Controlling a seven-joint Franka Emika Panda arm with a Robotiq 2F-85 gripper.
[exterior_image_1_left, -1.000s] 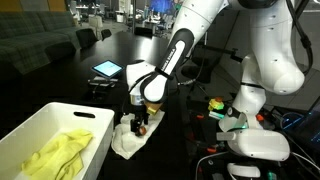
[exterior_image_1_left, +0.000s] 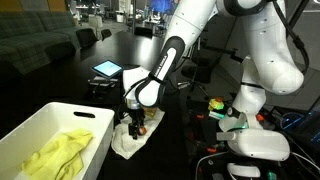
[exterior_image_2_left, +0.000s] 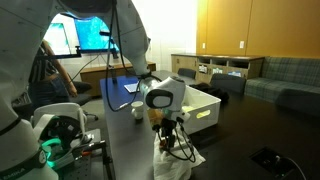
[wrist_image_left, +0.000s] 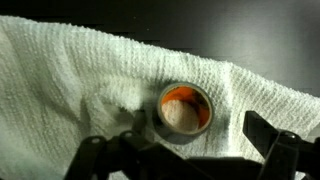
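Observation:
A white towel (exterior_image_1_left: 128, 148) lies spread and wrinkled on the dark table. In the wrist view a small round ring-like object (wrist_image_left: 185, 110), pale at the rim and orange inside, rests on the towel (wrist_image_left: 235, 95). My gripper is open, its black fingers set wide apart to the left and right of the ring, with nothing held. Exterior view 2 has the gripper (exterior_image_2_left: 168, 138) pointing down, low over the towel (exterior_image_2_left: 182, 165). The arm and fingers largely hide the ring in both exterior views.
Left of the towel stands a white box (exterior_image_1_left: 102, 125) with a yellow cloth (exterior_image_1_left: 55, 157) inside. A white mug (exterior_image_2_left: 138, 110) is behind the arm in exterior view 2. Dark table (exterior_image_2_left: 255, 130) extends to the right there, with a black device and cable lying on it.
In exterior view 1 the gripper has shifted slightly left over the towel. The towel, box and yellow cloth look unmoved.

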